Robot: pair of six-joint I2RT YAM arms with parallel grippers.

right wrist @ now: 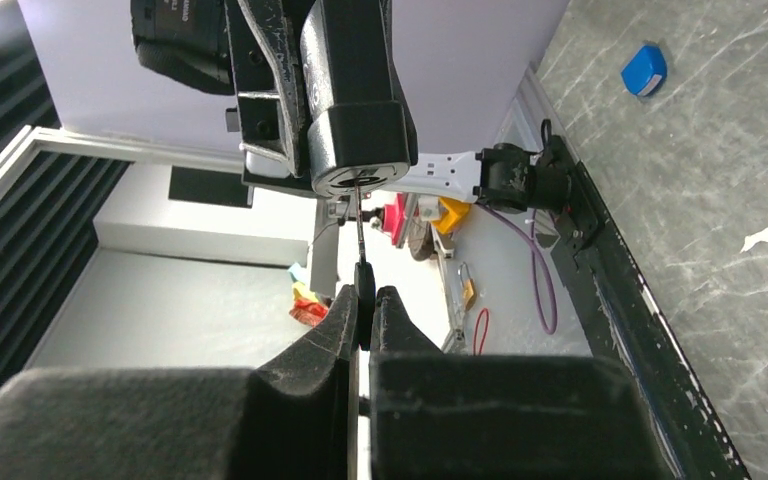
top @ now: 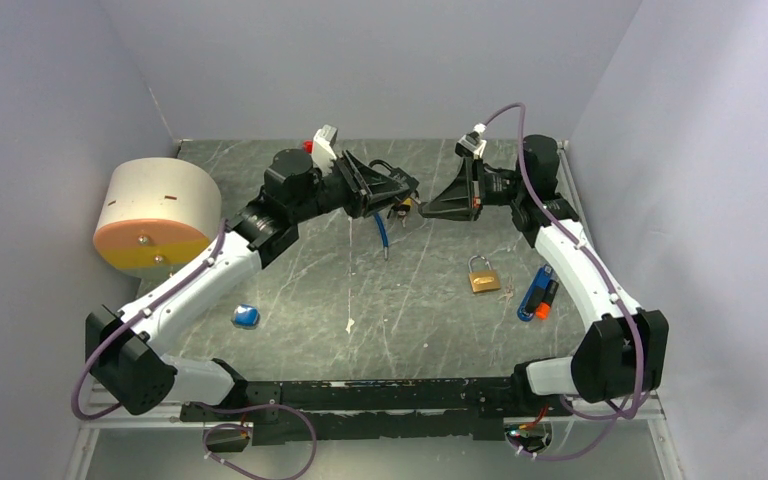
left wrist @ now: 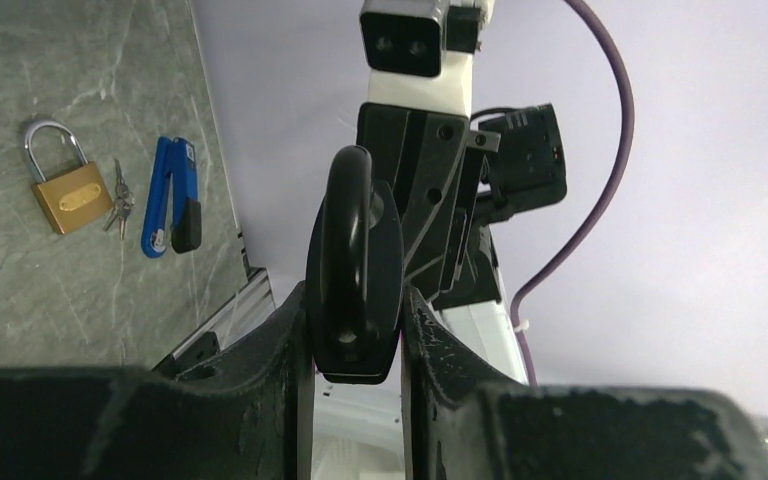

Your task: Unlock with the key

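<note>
A black padlock (top: 400, 185) is held up over the table in my left gripper, whose fingers close round its body; the top view shows its shackle upward. My right gripper is shut on a key (right wrist: 360, 240), its black head between the fingertips and its thin blade pointing at the keyhole in the padlock's end, the tip reaching or inside it; depth is hard to tell. In the top view the two grippers face each other at mid-table.
A brass padlock (top: 484, 281) with loose keys (top: 508, 294) lies right of centre, beside a blue tool (top: 529, 300). A small blue object (top: 245, 315) lies front left, a white cylinder (top: 150, 205) at far left. The front middle is clear.
</note>
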